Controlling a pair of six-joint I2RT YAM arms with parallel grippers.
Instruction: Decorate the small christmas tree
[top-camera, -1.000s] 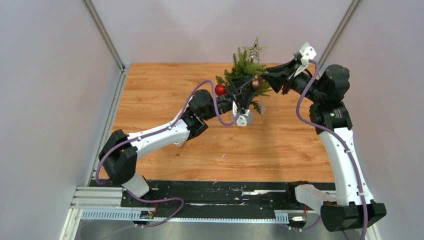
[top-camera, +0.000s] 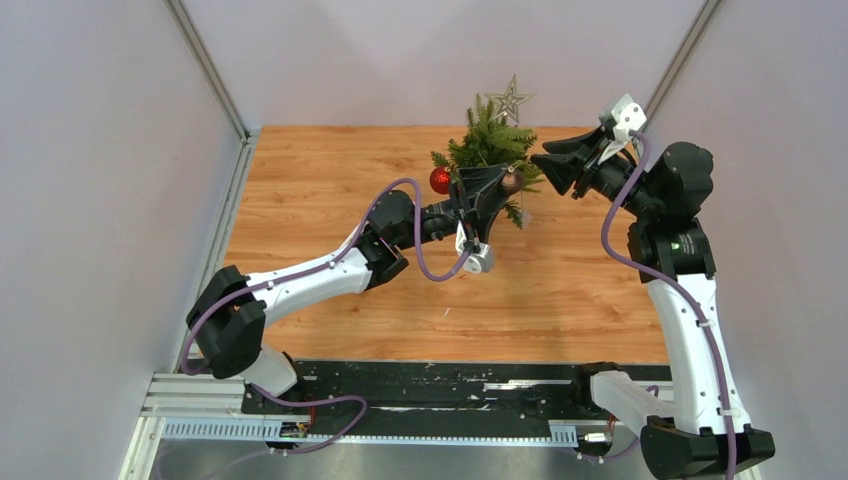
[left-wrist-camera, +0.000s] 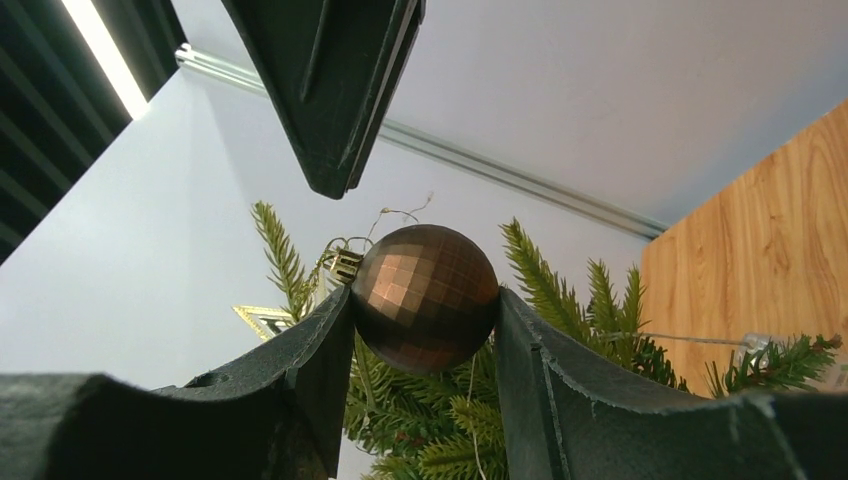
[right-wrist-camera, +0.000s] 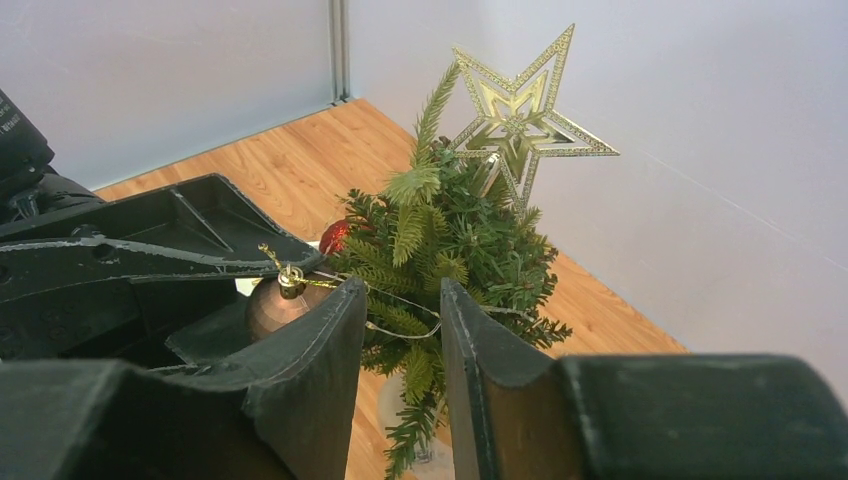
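A brown faceted bauble (left-wrist-camera: 428, 270) with a gold cap (left-wrist-camera: 345, 264) is pinched in my left gripper, which is shut on it. In the top view this bauble (top-camera: 511, 182) hangs at the right front of the small green tree (top-camera: 495, 138). A gold loop (right-wrist-camera: 315, 283) runs from the cap toward my right gripper's left fingertip in the right wrist view; whether it touches is unclear. My right gripper is partly open, a gap showing between its fingertips, with the tree behind. A gold star (right-wrist-camera: 515, 130) tops the tree.
A red bauble (top-camera: 440, 180) hangs at the tree's left side. A thin pale strand (right-wrist-camera: 405, 335) crosses the branches. Both grippers are close together at the tree. Bare wooden table (top-camera: 330, 200) lies left and in front.
The right gripper has drawn back slightly to the right. The left gripper, with the brown bauble, has shifted a little toward the front. The tree stands where it was.
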